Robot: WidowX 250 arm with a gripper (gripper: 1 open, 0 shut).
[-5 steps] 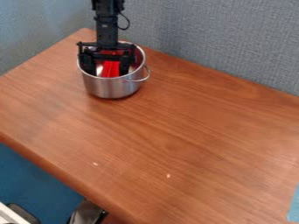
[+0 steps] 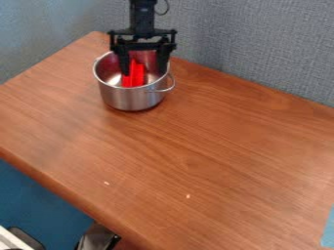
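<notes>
A steel pot (image 2: 136, 96) with wire side handles stands on the wooden table at the upper left. A red object (image 2: 135, 74) lies inside it. My black gripper (image 2: 143, 54) hangs over the pot's mouth from the top of the view, open, with its fingers reaching down toward the rim. Whether anything touches them inside the pot is hard to tell.
The wooden table (image 2: 209, 166) is bare to the right and front of the pot. Grey walls (image 2: 261, 59) close off the back and left. A blue floor shows beyond the lower-left edge.
My gripper has risen and moved slightly right, uncovering more of the red object, which remains in the pot.
</notes>
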